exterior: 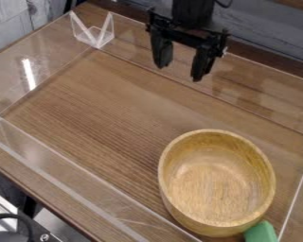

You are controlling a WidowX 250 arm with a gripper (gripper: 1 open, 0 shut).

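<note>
My black gripper [184,59] hangs over the back middle of the wooden table [91,123], its two fingers pointing down and apart, with nothing seen between them. A pale yellow round bowl [215,180] stands at the front right of the table, well in front of the gripper. A green object [259,233], partly cut off by the frame, lies beside the bowl at the lower right corner.
A white wire-like stand [94,30] is at the back left. The middle and left of the table are bare. A dark cable [12,220] shows at the lower left, off the tabletop.
</note>
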